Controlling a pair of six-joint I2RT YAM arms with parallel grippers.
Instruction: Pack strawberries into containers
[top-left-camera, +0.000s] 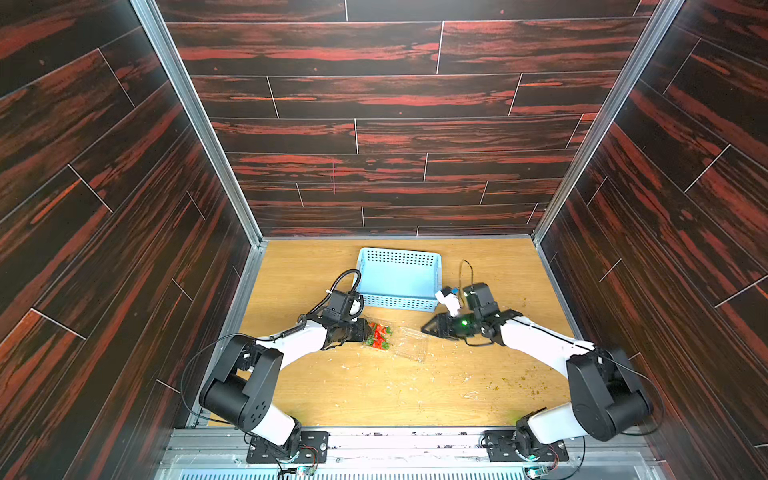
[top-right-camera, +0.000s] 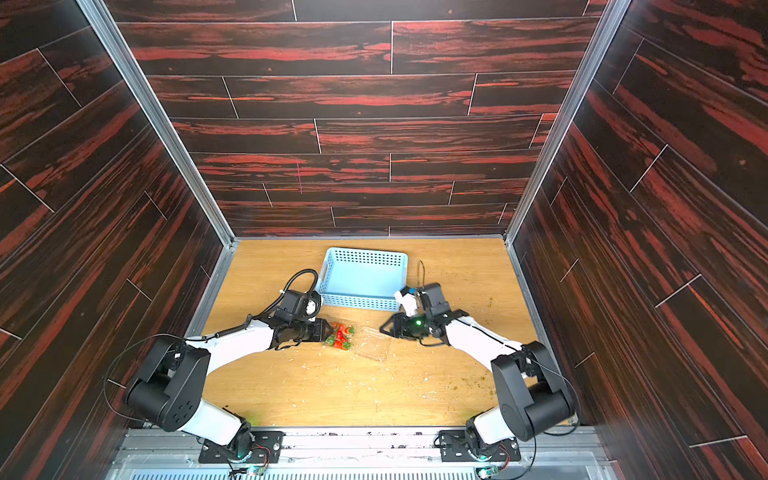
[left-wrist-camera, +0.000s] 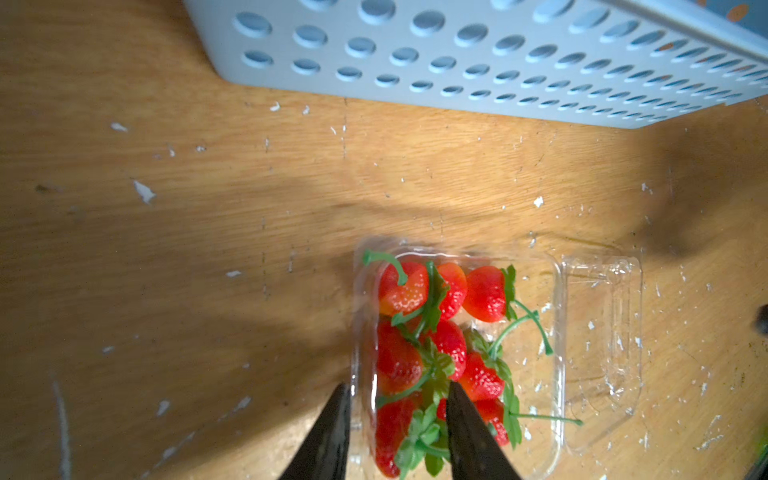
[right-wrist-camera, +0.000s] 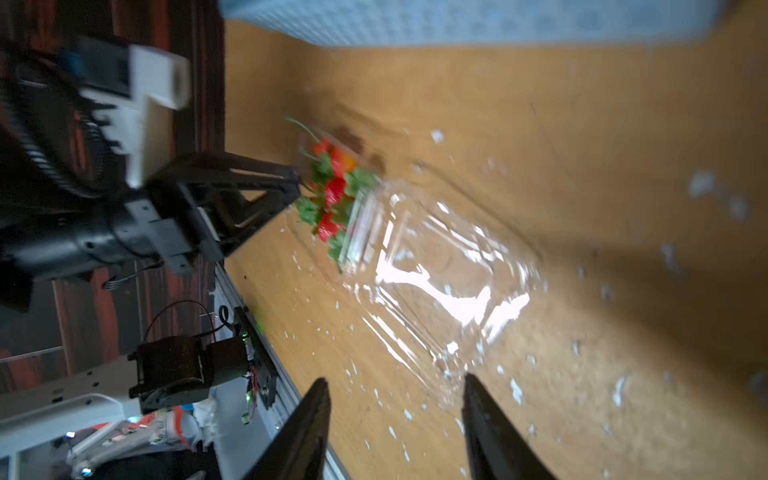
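Several red strawberries (left-wrist-camera: 397, 356) with green stems lie in one part of a clear hinged container (left-wrist-camera: 552, 360). Its clear lid (right-wrist-camera: 448, 264) extends empty to the right of the berries. My left gripper stands open over the berry side at the container's left edge; berries show between its fingers. To the lid's right, in the top left view, is my right gripper (top-left-camera: 432, 328). Its fingers (right-wrist-camera: 308, 424) are apart and hold nothing, with the lid ahead of them in the right wrist view.
An empty light blue basket (top-left-camera: 398, 276) stands just behind the container, near both grippers. Small white flecks are scattered over the wooden table (top-left-camera: 384, 392). The table front is clear of objects.
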